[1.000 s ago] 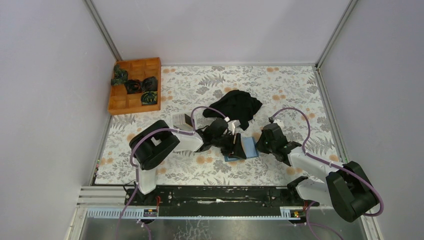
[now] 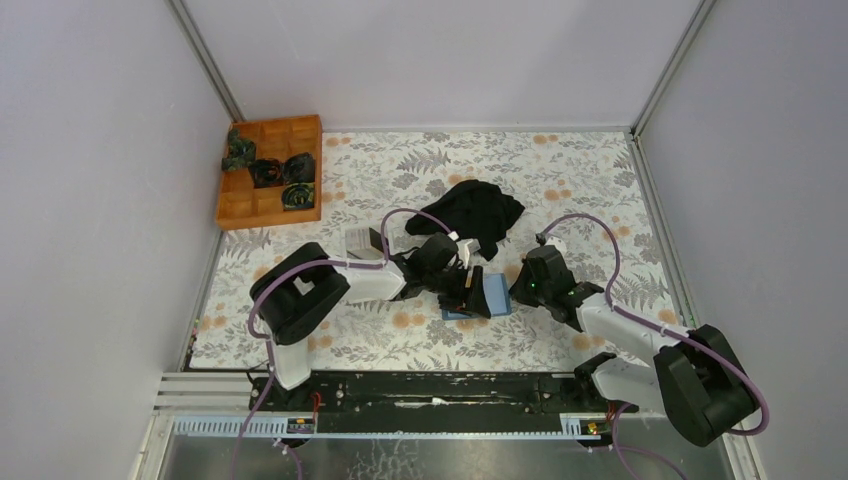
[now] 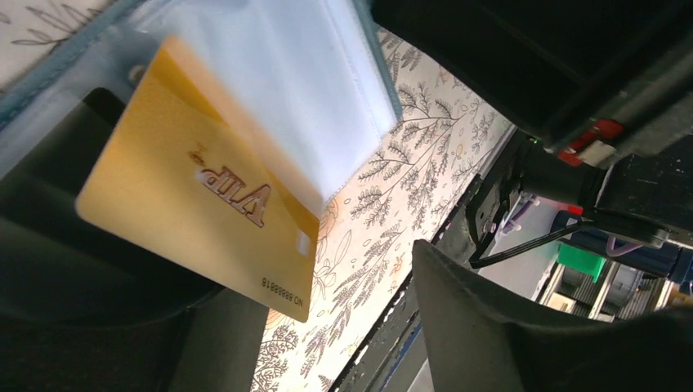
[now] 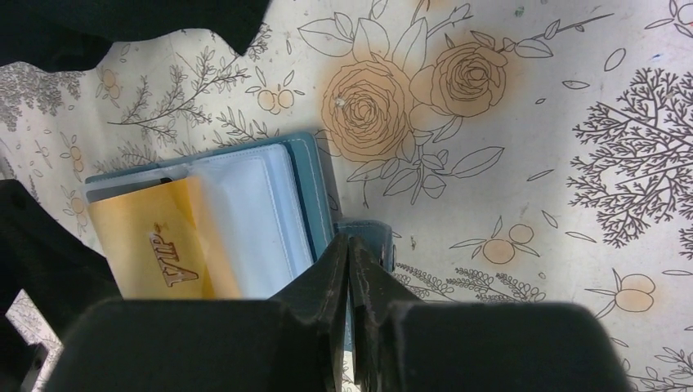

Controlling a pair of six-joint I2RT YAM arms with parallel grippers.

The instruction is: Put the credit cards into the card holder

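The blue card holder (image 2: 497, 295) lies open on the cloth between my grippers. A gold card rests in its clear sleeve, partly sticking out, seen also in the right wrist view. My left gripper is over the holder, its fingers apart around the lower part of the card; I cannot tell whether they touch it. My right gripper is shut at the holder's right edge, with nothing seen between its fingertips.
A black cloth (image 2: 465, 212) lies behind the holder. A wooden compartment tray (image 2: 235, 205) stands at the back left. A pale object (image 2: 360, 242) lies left of the holder. The back right is clear.
Over the last second my left arm and the holder have shifted slightly leftward. The right arm has barely moved.
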